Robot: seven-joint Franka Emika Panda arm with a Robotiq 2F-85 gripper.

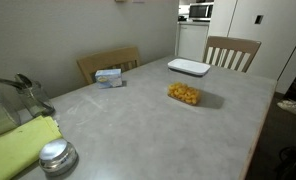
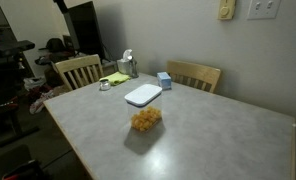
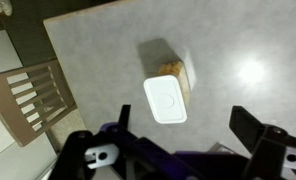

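A clear container of small orange-yellow pieces [image 1: 184,94] stands on the grey table [image 1: 138,125]. On top of it, closing it, lies a white rectangular lid [image 1: 189,67]. From above, in the wrist view, the white lid [image 3: 165,100] covers part of my sight of the container [image 3: 175,72]. My gripper is open at the bottom of the wrist view, its dark fingers wide apart and nothing held between them. Neither exterior view shows the gripper clearly.
A blue-and-white box [image 1: 109,78] sits by the wall-side chair. A yellow-green cloth [image 1: 20,148], a round metal tin [image 1: 57,157] and a utensil holder [image 1: 35,99] occupy one end. Wooden chairs [image 1: 232,53] border the table.
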